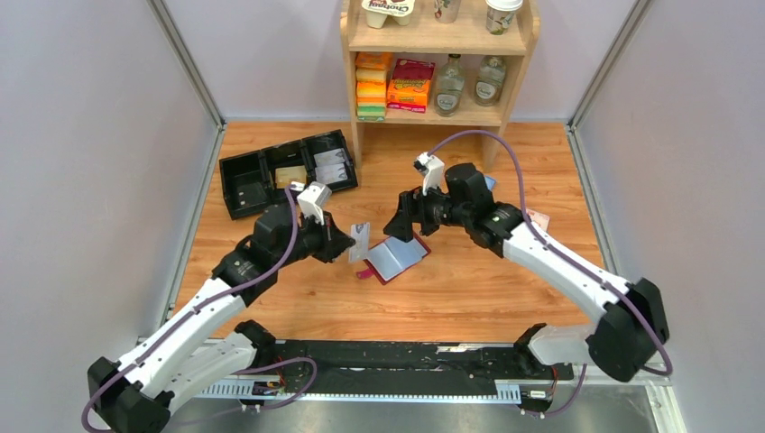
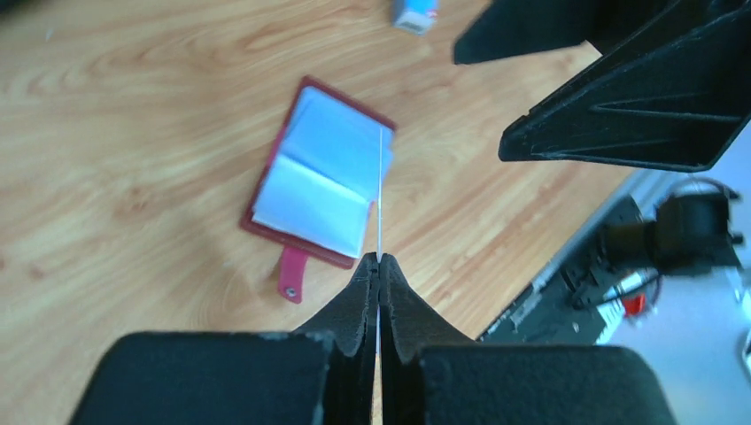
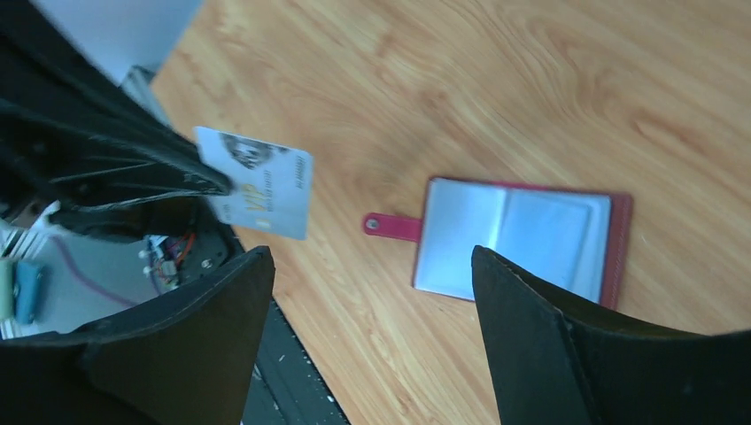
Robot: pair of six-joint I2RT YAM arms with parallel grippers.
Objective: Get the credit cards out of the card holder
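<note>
My left gripper is shut on a thin pale card, held raised left of the open card holder; in the left wrist view it shows edge-on, and in the right wrist view the card shows its printed face. The card holder lies open on the table, with maroon cover, pale blue sleeves and a pink strap. My right gripper stands open above it, with nothing between its fingers.
A black compartment box lies at the back left, and a wooden shelf with packs, bottles and cups stands at the back. A small blue item is partly hidden behind the right arm.
</note>
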